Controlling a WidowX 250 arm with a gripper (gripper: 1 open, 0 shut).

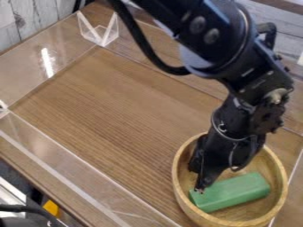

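A round wooden bowl point(267, 207) sits at the bottom right of the camera view, with a green rectangular block point(231, 191) lying in it. My black gripper point(204, 176) reaches down into the left side of the bowl, just above the block's upper left end. The fingertips are dark and partly overlapping, with nothing visible held between them; the gripper looks shut.
The wooden table point(106, 106) is clear to the left of the bowl, bordered by clear edging. A white angular bracket point(99, 31) stands at the back left.
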